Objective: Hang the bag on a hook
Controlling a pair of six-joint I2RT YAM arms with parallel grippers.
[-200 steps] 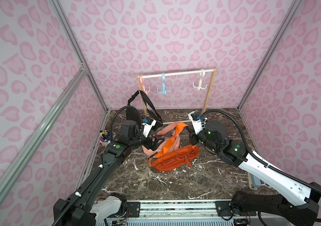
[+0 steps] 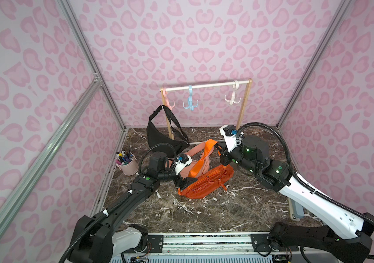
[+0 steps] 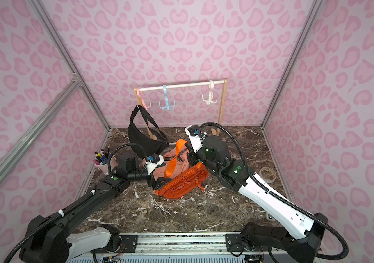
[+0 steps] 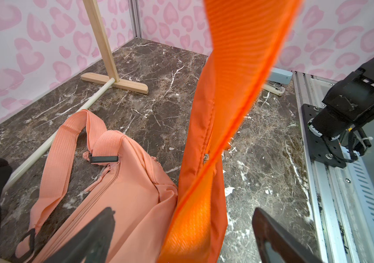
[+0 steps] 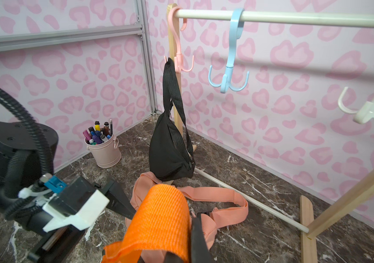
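An orange bag (image 2: pixel 209 182) lies on the dark marble table, its strap (image 4: pixel 213 175) pulled upward. My right gripper (image 2: pixel 223 154) is shut on the strap, which loops up beside its dark finger (image 5: pixel 200 245) in the right wrist view. Low by the bag's left end is my left gripper (image 2: pixel 190 180). Its fingers (image 4: pixel 279 236) stand apart, with the lower strap seen between them in the left wrist view. Whether they touch the strap I cannot tell. Hooks on the rack are pink (image 5: pixel 178 57), light blue (image 5: pixel 227 74) and white (image 5: pixel 373 107).
A black bag (image 5: pixel 169 149) hangs from the pink hook. Beneath lies a peach bag (image 4: pixel 121 192), close behind the orange one. A pen cup (image 2: pixel 127 165) stands at the left, and the rack's wooden foot (image 5: pixel 307 223) at the right. Front table space is clear.
My left gripper has come down and to the right, toward the orange bag's left end, and its wrist has turned. The right gripper and strap have shifted only slightly.
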